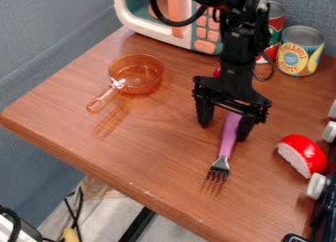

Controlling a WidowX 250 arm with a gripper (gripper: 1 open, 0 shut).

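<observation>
A black gripper (231, 116) reaches down to the tabletop over the handle of a fork with a purple handle (227, 139), whose metal tines (215, 175) point toward the front. The finger tips sit on either side of the upper handle, low at table level; whether they press on it I cannot tell.
An orange transparent pan (136, 69) lies at the left of the wooden table (92, 138). Cans (301, 51) and a toy microwave (140, 8) stand at the back. A red-and-white object (301, 154) and dark items line the right edge. The front left is clear.
</observation>
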